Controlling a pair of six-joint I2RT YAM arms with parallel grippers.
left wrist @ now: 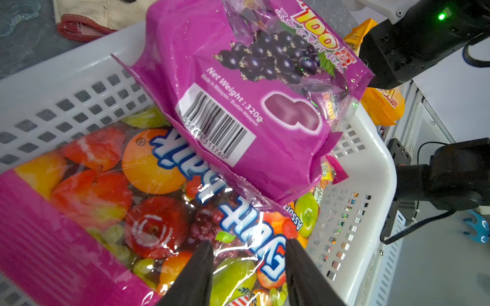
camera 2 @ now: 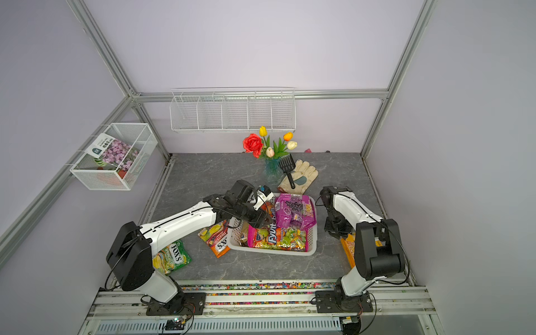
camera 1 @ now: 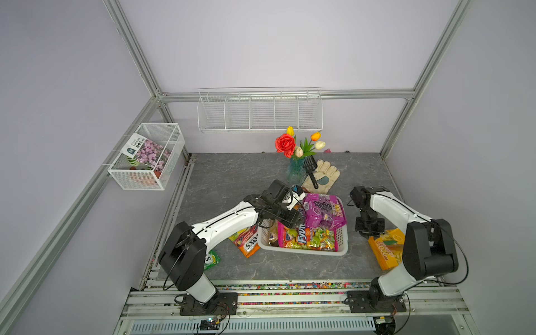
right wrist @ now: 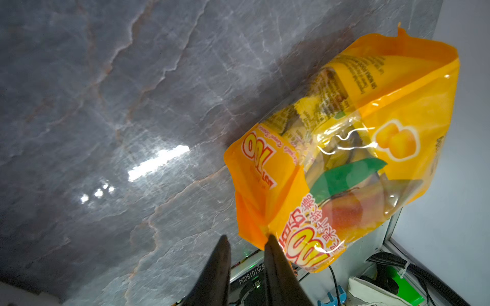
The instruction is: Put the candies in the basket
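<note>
The white basket (camera 1: pixel 342 245) holds a purple grape candy bag (camera 1: pixel 323 211) and a pink-edged assorted fruit candy bag (camera 1: pixel 307 239). Over that fruit bag my left gripper has its fingers apart, with nothing held between them. On the right of the table lies a yellow mango candy bag (right wrist: pixel 357 153). Beside its near corner, my right gripper stands partly open and empty; whether a finger touches the bag is unclear. Left of the basket are an orange-red Fox's bag (camera 2: pixel 216 237) and a green Fox's bag (camera 2: pixel 174 255), partly behind the left arm.
Behind the basket are a flower vase (camera 1: pixel 296 170), a black slotted tool (camera 1: pixel 311 167) and a work glove (camera 1: pixel 328 177). A wire rack (camera 1: pixel 259 111) hangs on the back wall. Bare tabletop (camera 1: pixel 223 173) lies at the back left.
</note>
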